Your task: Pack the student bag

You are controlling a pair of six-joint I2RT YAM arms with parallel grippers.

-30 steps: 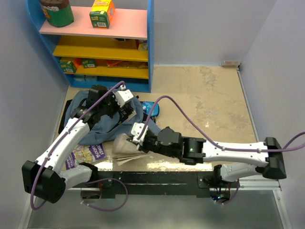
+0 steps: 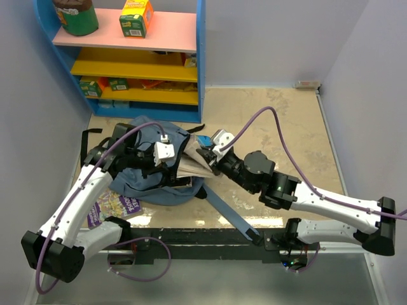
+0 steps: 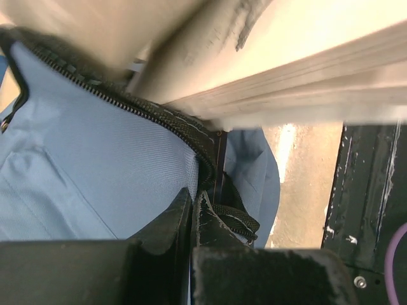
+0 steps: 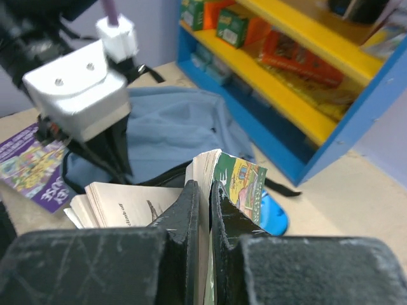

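The blue bag (image 2: 143,188) lies on the floor before the shelf, its black zipped opening (image 3: 114,89) facing right. At that opening my left gripper is shut, with the blue cloth running in to its fingertips. My right gripper is shut on a book with a green picture cover (image 4: 236,183); splayed cream pages (image 4: 127,202) hang to its left. In the top view the book (image 2: 193,166) is at the bag's mouth, its lower corner over the opening. How deep it reaches inside is hidden.
A blue case (image 4: 273,216) lies behind the book. A purple printed book (image 2: 113,206) is at the front left, and the bag's strap (image 2: 229,211) trails rightward. The shelf (image 2: 137,95) stands behind; floor at the right is clear.
My right gripper has carried the book from the front of the bag up and back to its mouth. The left gripper has shifted slightly right and toward the front, and the bag's opening looks wider.
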